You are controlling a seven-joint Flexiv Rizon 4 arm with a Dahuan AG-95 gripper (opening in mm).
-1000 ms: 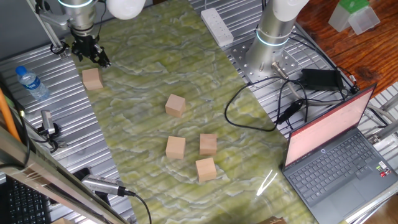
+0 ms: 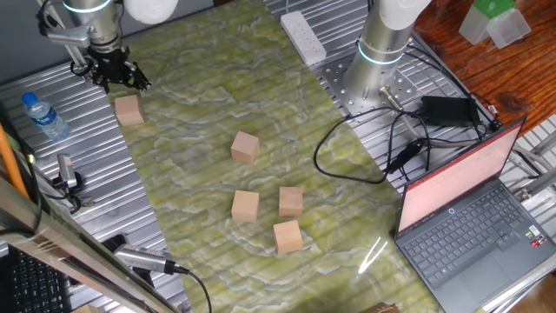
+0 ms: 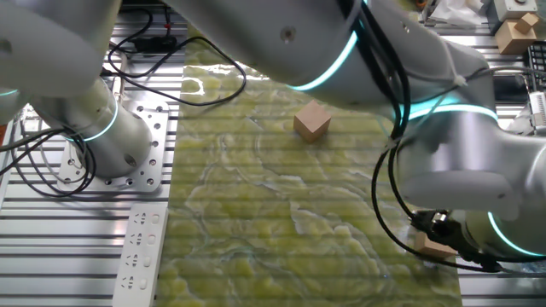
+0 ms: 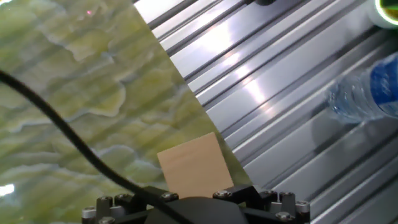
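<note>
My gripper (image 2: pixel 126 85) hangs at the far left corner of the green marbled mat, its fingers spread with nothing between them. Just below it in exterior view 1 lies a wooden block (image 2: pixel 129 110), at the mat's left edge. In the wrist view this block (image 4: pixel 196 164) shows ahead of the gripper, its near part hidden by the black gripper body. Exterior view 2 shows the same block (image 3: pixel 433 246) partly behind the arm. A second block (image 2: pixel 245 147) sits mid-mat. Nearer the front are three more: one block (image 2: pixel 245 206), another block (image 2: pixel 290 201) and a third block (image 2: pixel 287 236).
A water bottle (image 2: pixel 45 116) lies on the ribbed metal table left of the mat. On the right are a laptop (image 2: pixel 473 226), a looped black cable (image 2: pixel 318 155) and a power strip (image 2: pixel 303 37). The mat's middle right has a loop of black cable lying on it.
My gripper has shifted slightly left in exterior view 1, and its fingers have turned a little. The blocks have stayed where they were.
</note>
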